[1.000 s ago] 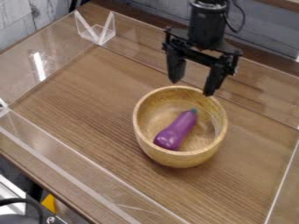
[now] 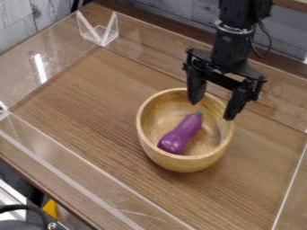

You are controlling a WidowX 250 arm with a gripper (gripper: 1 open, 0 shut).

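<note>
A tan bowl (image 2: 204, 154) sits on the wooden table, slightly right of centre. In it lies a purple eggplant (image 2: 180, 134). My black gripper (image 2: 223, 96) hangs over the back of the bowl, its fingers spread open. Nothing shows between them.
The wooden table (image 2: 79, 117) is mostly clear to the left and front right. A small clear plastic or wire object (image 2: 99, 31) stands at the back left. A grey wall edge runs along the back, and a dark cable curves at the front left corner.
My gripper has moved somewhat toward the camera and lower in the picture over the bowl. The bowl and eggplant look unmoved.
</note>
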